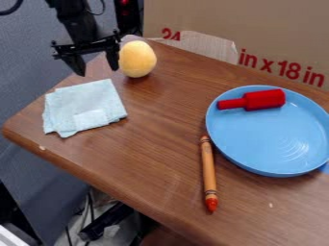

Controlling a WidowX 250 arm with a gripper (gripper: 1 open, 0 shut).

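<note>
My gripper [96, 63] is open, its dark fingers parted in the air at the upper left, just left of the round pale-yellow object [138, 60] and above the far left part of the table. Nothing shows between the fingers. A folded light-blue cloth [84, 108] lies below it on the table's left side. On the right a blue plate [270, 144] holds a red rolling-pin-like object [261, 99]. An orange crayon [209, 175] lies left of the plate.
A cardboard box [241, 31] stands along the back of the table [150, 169]. The middle of the table is clear. The table's edge drops away on the left.
</note>
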